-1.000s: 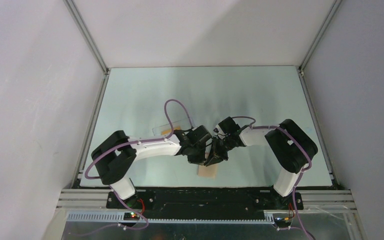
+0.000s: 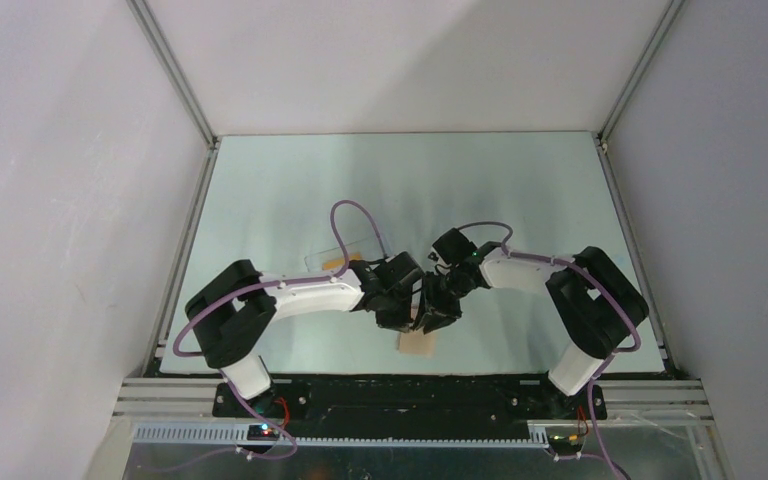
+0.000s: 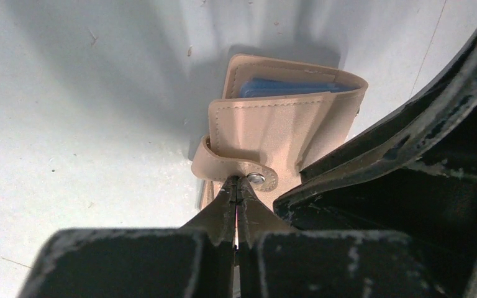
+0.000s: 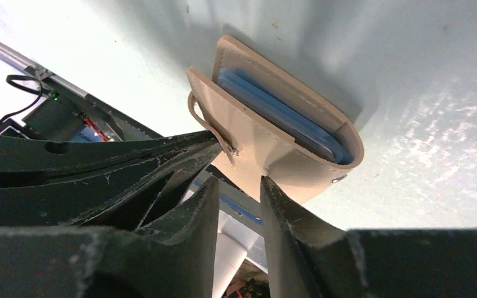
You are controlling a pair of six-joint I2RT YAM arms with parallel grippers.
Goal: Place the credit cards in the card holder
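Note:
The tan card holder (image 3: 273, 124) lies on the table with blue cards (image 3: 286, 88) inside its slot. My left gripper is shut, its tips pressed at the holder's strap (image 3: 220, 161) beside the metal snap (image 3: 256, 178). My right gripper is part open over the holder, near its front flap, with nothing visible between its fingers; in the left wrist view it fills the right side close beside the strap. In the top view both grippers meet over the holder (image 2: 416, 343).
A clear tray (image 2: 320, 258) with an orange item lies behind the left arm. The back and sides of the white table (image 2: 510, 180) are otherwise clear. The table's front edge runs close below the holder.
The right arm has shifted slightly to the right. The left arm is nearly still.

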